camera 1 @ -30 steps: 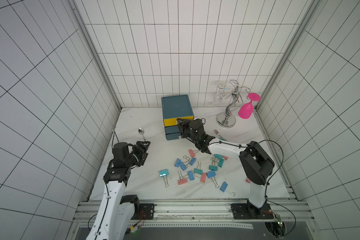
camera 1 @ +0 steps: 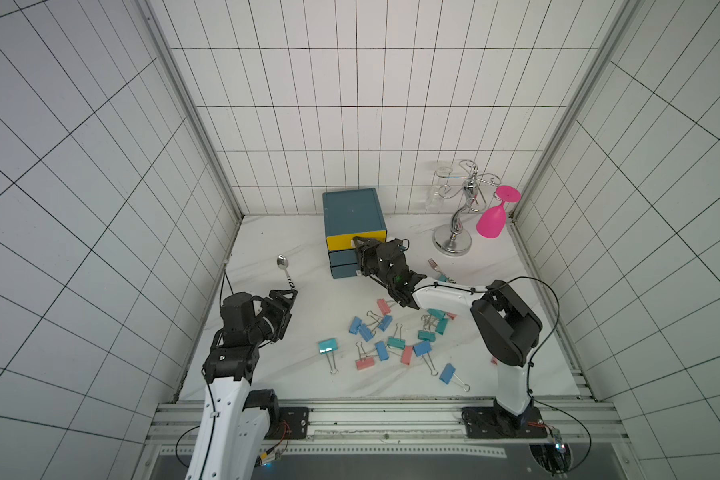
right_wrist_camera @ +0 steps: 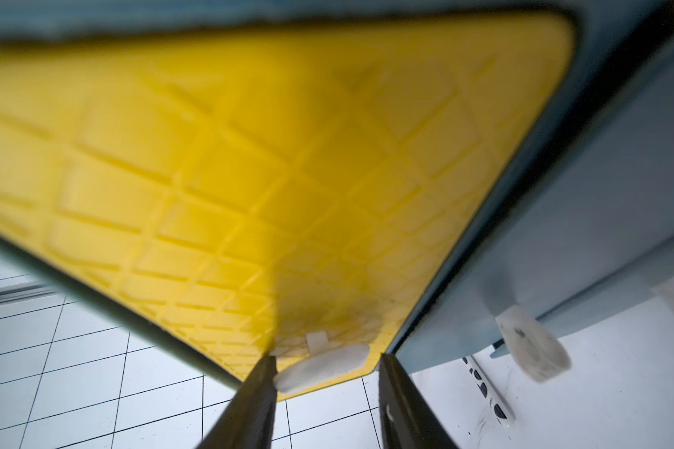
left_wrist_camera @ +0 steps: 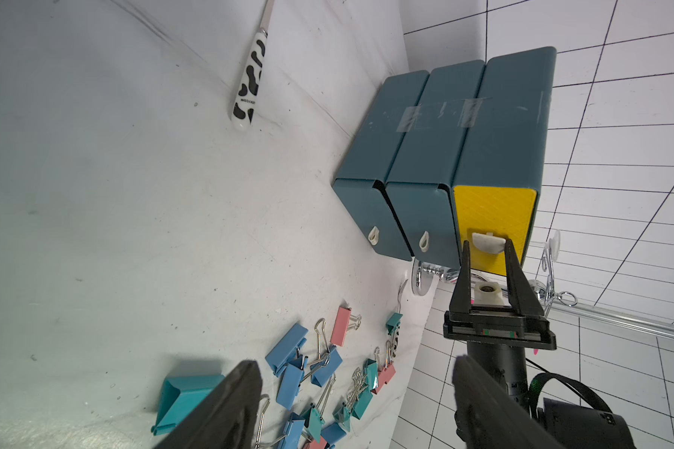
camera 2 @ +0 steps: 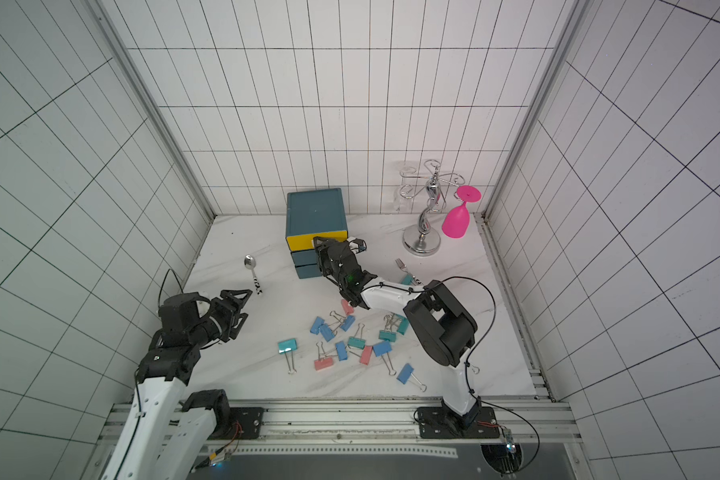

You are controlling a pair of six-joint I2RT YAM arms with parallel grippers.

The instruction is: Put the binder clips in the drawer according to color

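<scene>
A dark blue-grey cabinet [camera 1: 353, 209] with three stacked drawers stands at the back. Its top drawer has a yellow front [right_wrist_camera: 277, 187] and looks shut. My right gripper is open around that drawer's white handle [right_wrist_camera: 320, 369]; one fingertip is at the handle's end, and a gap shows on the other side. Over the left of the table my left gripper [camera 1: 289, 313] hangs open and empty. Teal clips [camera 1: 328, 345], red clips [camera 1: 365, 363] and blue clips [camera 1: 422, 349] lie scattered across the front middle and right.
A spoon [camera 1: 283, 262] lies left of the cabinet. At the back right are a chrome stand [camera 1: 453, 238] and an upturned pink goblet [camera 1: 493, 220]. A fork [camera 1: 433, 265] lies behind the right arm. Bare table shows between the left gripper and the cabinet.
My left gripper has come slightly toward the front and left. The right arm's elbow has shifted a little left, its gripper staying at the yellow drawer. The cabinet seems very slightly farther back.
</scene>
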